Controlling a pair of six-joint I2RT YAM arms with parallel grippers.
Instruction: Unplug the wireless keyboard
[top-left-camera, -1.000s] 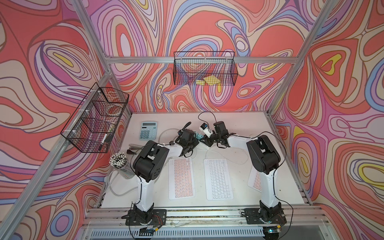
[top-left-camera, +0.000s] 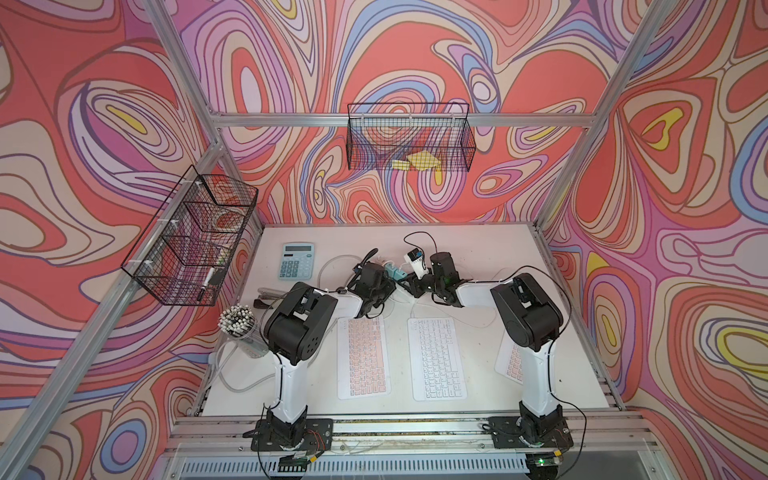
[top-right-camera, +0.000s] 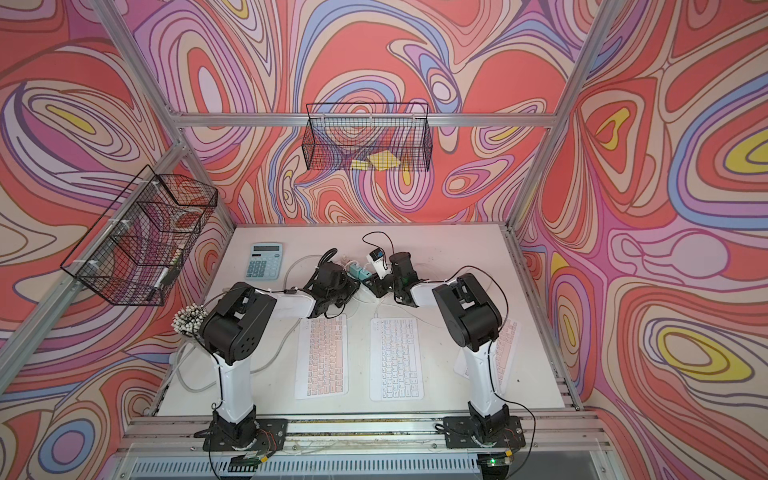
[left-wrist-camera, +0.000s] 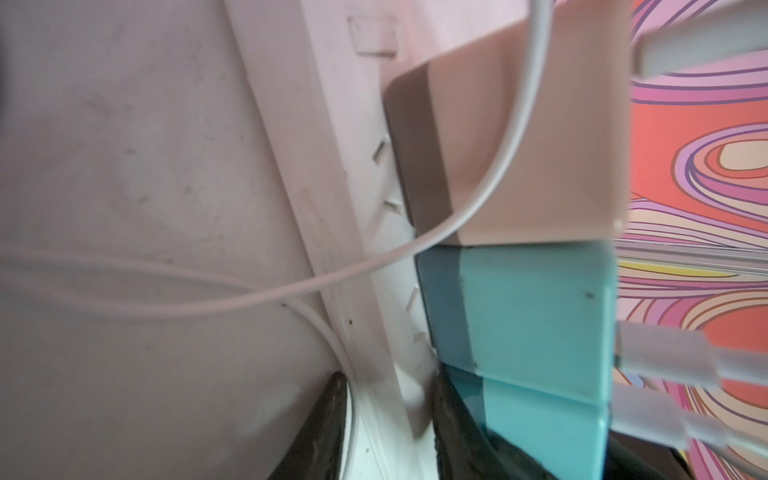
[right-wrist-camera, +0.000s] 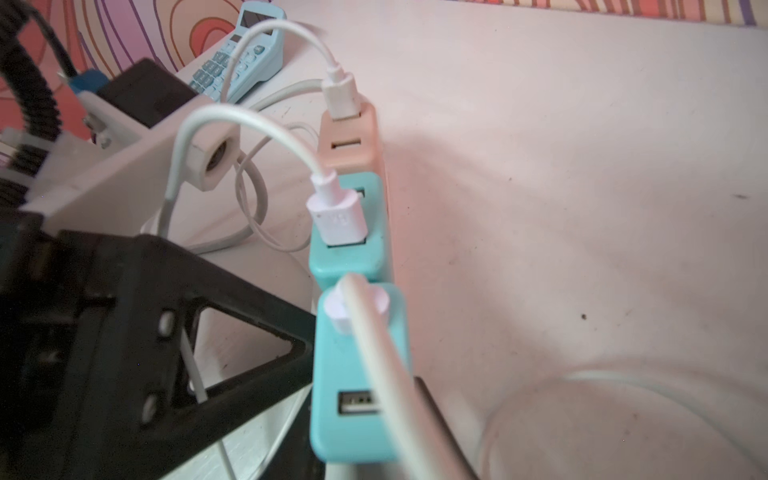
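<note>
A white power strip (left-wrist-camera: 336, 200) carries a pink adapter (left-wrist-camera: 528, 144) and two teal adapters (right-wrist-camera: 352, 368), with white plugs and cables inserted. In the left wrist view my left gripper is low at the strip, its fingertips either side of it, shut on it. My right gripper (top-left-camera: 409, 284) is at the strip's teal end; in the right wrist view its dark fingers flank the near teal adapter and seem shut on the strip, the fingertips largely hidden. White keyboards (top-left-camera: 436, 360) lie in front.
A calculator (top-left-camera: 297, 261) sits at back left, a pot with white bobbles (top-left-camera: 237, 320) at left. Loose cables cross the table. Wire baskets (top-left-camera: 410, 140) hang on the frame. The back right of the table is fairly clear.
Both grippers have shifted slightly toward the table's front, staying together at the power strip.
</note>
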